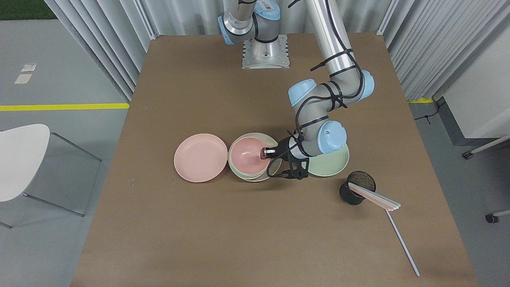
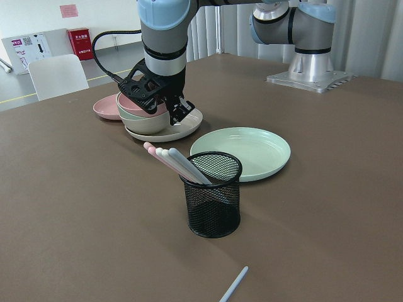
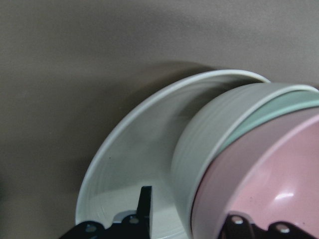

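My gripper is at the right edge of the nested bowls, a pink bowl (image 1: 247, 154) inside pale green and white ones (image 2: 143, 126), on a white plate (image 2: 182, 131). In the wrist view one finger is over the pale dish outside the stack and the other overlaps the pink bowl (image 3: 284, 189), with the bowls' rims between them. The fingers stand apart; whether they touch the rims I cannot tell.
A pink plate (image 1: 201, 158) lies left of the stack and a green plate (image 1: 330, 162) to the right. A mesh cup (image 2: 213, 209) holds several sticks; a rod (image 1: 401, 241) lies at the front right. The table front is clear apart from the rod.
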